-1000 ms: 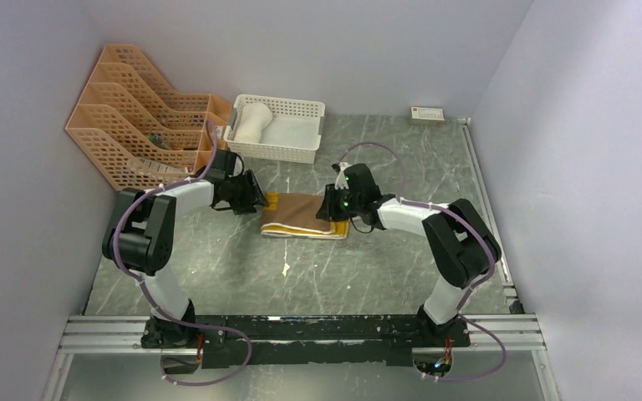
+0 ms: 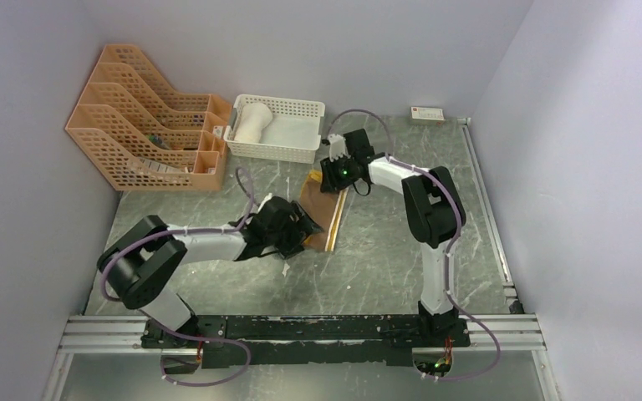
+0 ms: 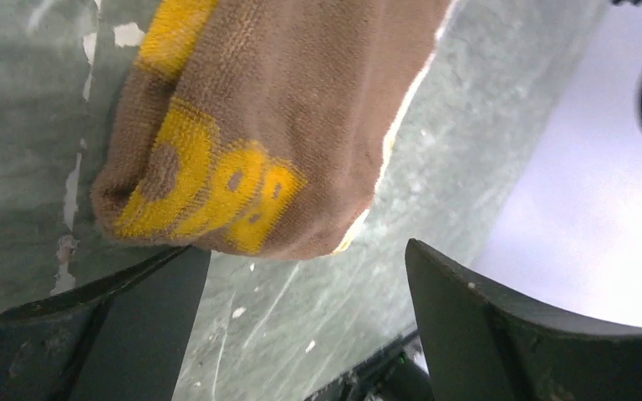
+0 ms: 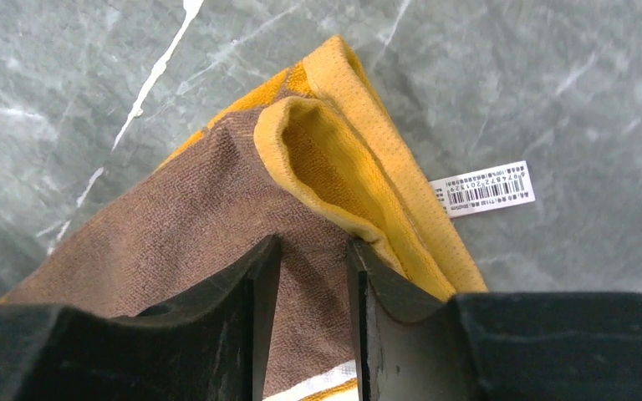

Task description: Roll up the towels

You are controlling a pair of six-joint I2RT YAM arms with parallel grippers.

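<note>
A folded towel (image 2: 318,203), brown with yellow and white edges, lies slantwise front to back mid-table. At its near end is my left gripper (image 2: 308,227). In the left wrist view that gripper is open wide, the towel's yellow-patterned end (image 3: 217,192) just ahead of its fingers. By the far end, my right gripper (image 2: 330,175) stands over the cloth. In the right wrist view its fingers (image 4: 255,288) are part open with a gap between them. Brown cloth shows behind that gap, and a raised yellow fold (image 4: 276,150) lies just beyond the tips.
A white basket (image 2: 305,155) holding a white bundle (image 2: 253,123) stands behind the towel. An orange slotted rack (image 2: 104,138) fills the back left. A small box (image 2: 426,114) is at the back right. The table's right side is mostly clear.
The towel has turned from lying left to right to lying front to back. My left gripper has come forward and right; my right gripper has moved back since about a second ago.
</note>
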